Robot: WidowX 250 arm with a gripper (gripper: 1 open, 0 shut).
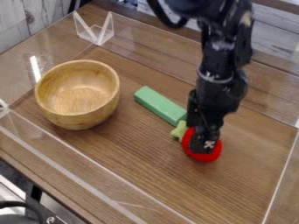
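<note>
My black gripper (202, 122) hangs low over a red round object (201, 151) with a pale green top (180, 131), on the wooden table (140, 184). Its fingertips reach down to the object's top; whether they touch it I cannot tell. A green block (156, 104) lies just to the left.
A wooden bowl (75, 91) stands at the left. A clear V-shaped plastic stand (96, 26) is at the upper left. The front and right of the table are bare.
</note>
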